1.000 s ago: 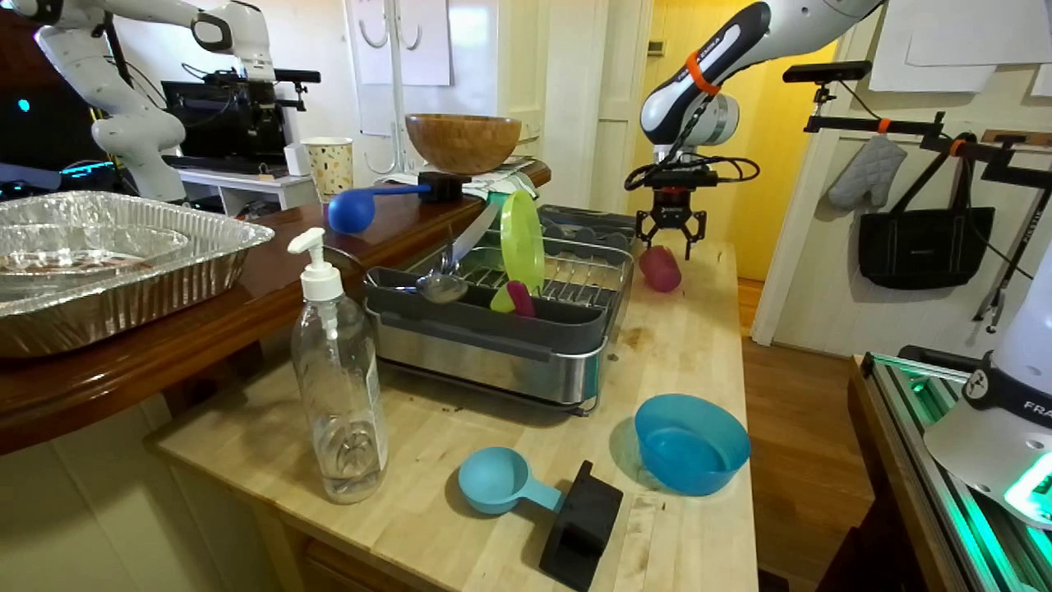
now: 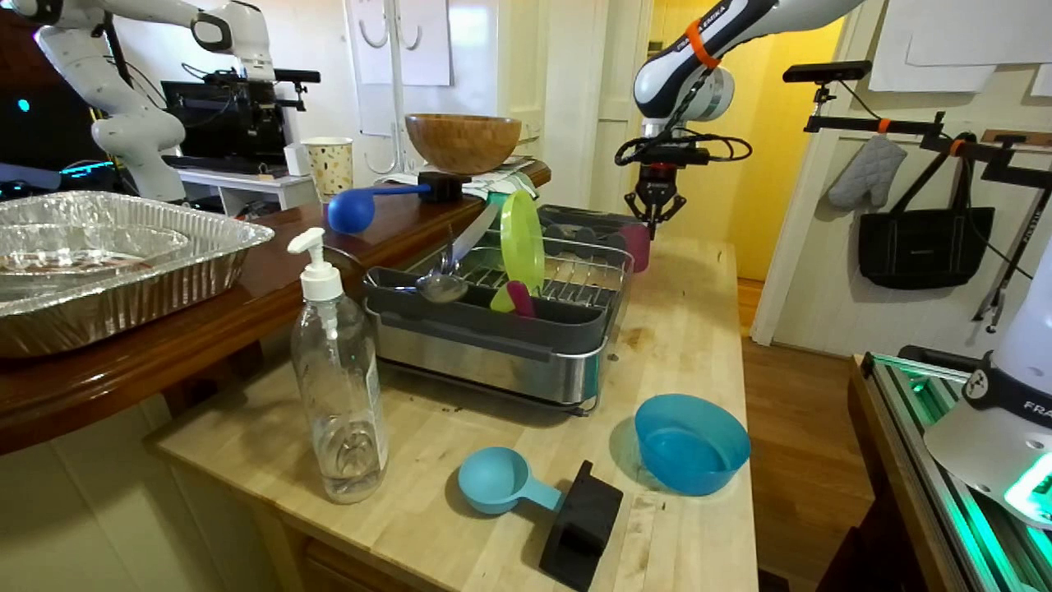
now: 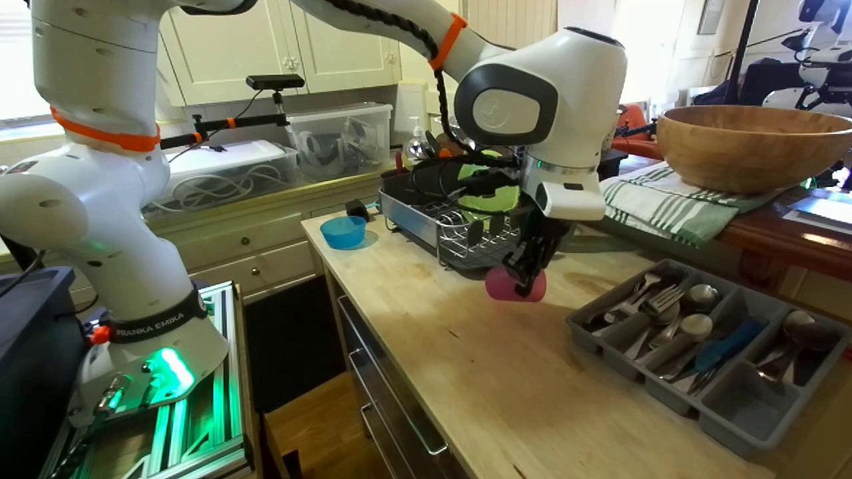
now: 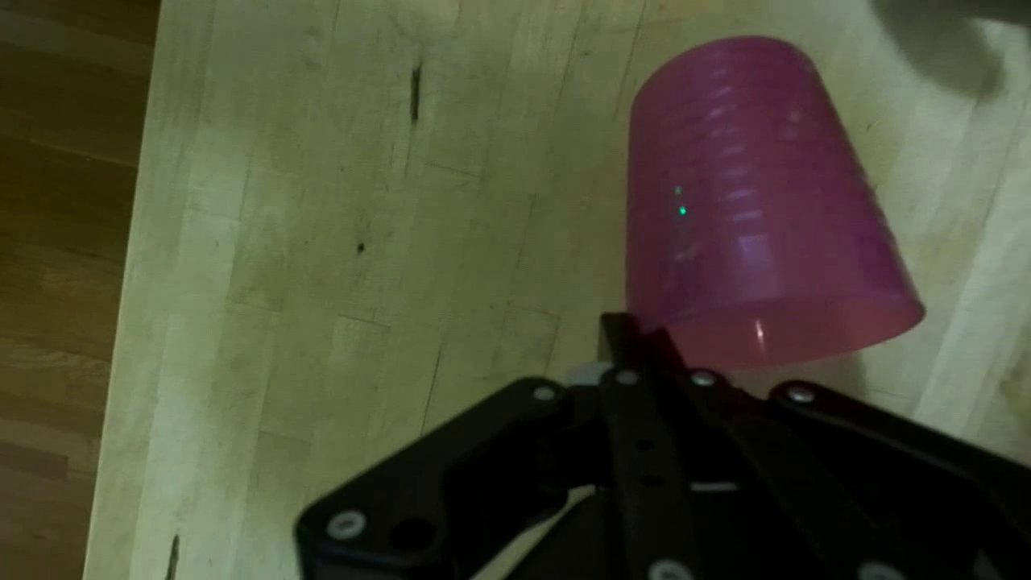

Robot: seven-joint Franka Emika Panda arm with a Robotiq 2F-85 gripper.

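Observation:
A translucent pink cup [image 4: 759, 193] lies on its side in the wrist view, its wide mouth towards my gripper. The fingers are shut at the left end of its rim, with one finger outside and the other overlapping the pink wall, so the thin rim appears pinched between them. From exterior view 2, the cup [image 3: 511, 285] is at the fingertips of my gripper [image 3: 524, 289], low over the wooden counter; whether it touches the wood is unclear. In exterior view 1 the cup [image 2: 637, 247] is partly hidden behind the dish rack.
The dish rack [image 3: 411, 219] with a green plate [image 3: 488, 195] stands close beside the cup. A grey cutlery tray [image 3: 587, 339] holds utensils on the other side. A blue bowl [image 2: 690, 446] sits near the counter's edge. Bare counter [image 3: 471, 375] spreads between the tray and the edge.
My gripper has gone from open to shut and shifted slightly left in exterior view 1.

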